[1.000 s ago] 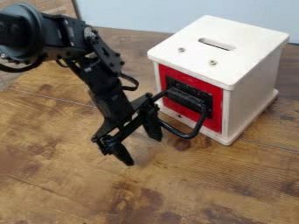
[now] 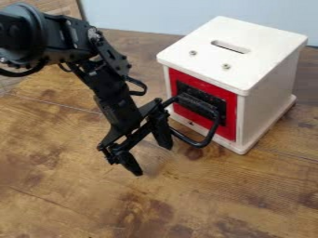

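A black robot arm reaches down from the upper left, and its gripper (image 2: pixel 147 150) hangs just above the wooden table, its two fingers apart with nothing seen between them. To the right stands a white box (image 2: pixel 267 84) with a slot and two bolts on top and a red front panel (image 2: pixel 185 83). A black fitting (image 2: pixel 199 105) is mounted on that panel, and a black looped bar or cable runs from it down behind the gripper; its exact connection is unclear.
The wooden table (image 2: pixel 248 200) is otherwise clear in front and to the right. A pale wall runs along the back edge.
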